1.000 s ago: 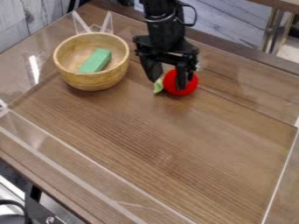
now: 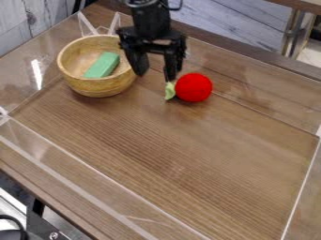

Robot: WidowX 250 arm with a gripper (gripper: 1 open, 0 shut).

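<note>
My black gripper point(image 2: 156, 60) is open above the table, between a wooden bowl point(image 2: 109, 92) on the left and a red round object point(image 2: 193, 88) on the right. A green block point(image 2: 101, 65) lies inside the bowl. A small pale green piece point(image 2: 170, 92) sits just left of the red object, partly hidden. Nothing shows held between the fingers.
The wooden table point(image 2: 175, 169) is clear across the front and right. A raised wooden edge runs along the back right.
My gripper has moved left and up, away from over the red object and toward the bowl, leaving the red object in plain view.
</note>
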